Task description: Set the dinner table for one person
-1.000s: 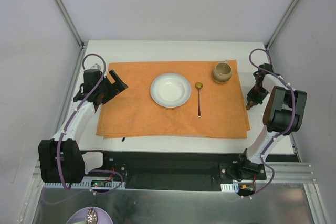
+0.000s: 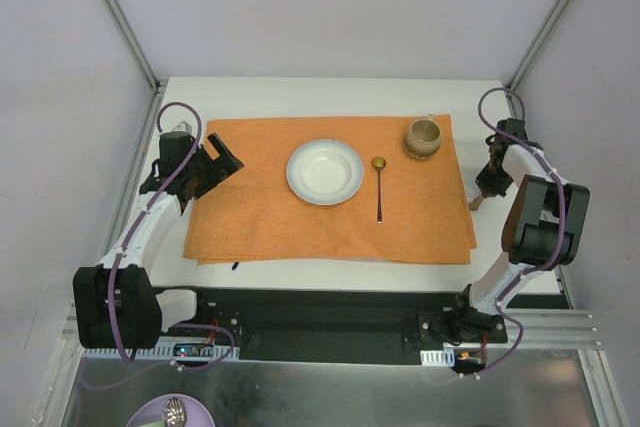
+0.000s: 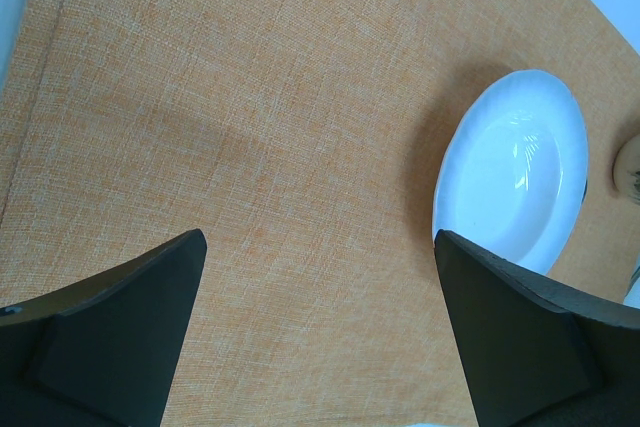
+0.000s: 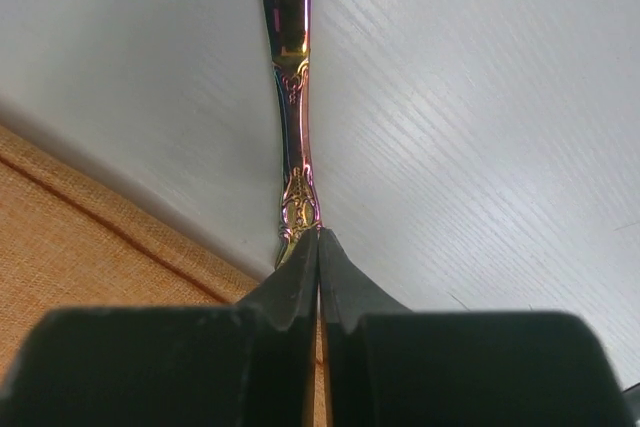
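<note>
A white plate (image 2: 325, 172) rests on the orange mat (image 2: 280, 232), with a gold-headed spoon (image 2: 379, 190) to its right and a mug (image 2: 422, 139) behind that. In the right wrist view, an iridescent knife (image 4: 292, 97) lies on the white table beside the mat's edge. My right gripper is shut over the knife handle's end, nothing visible between its fingertips. My left gripper (image 2: 228, 156) stands open over the mat's left part, left of the plate, with nothing between its fingers.
A lilac bowl (image 2: 150, 413) with utensils sits below the table at bottom left. The mat's left and front parts are clear. Bare white table (image 2: 330, 97) runs along the back.
My right gripper has moved slightly right and toward the back, uncovering more of what lies at the mat's right edge. The left arm is unchanged.
</note>
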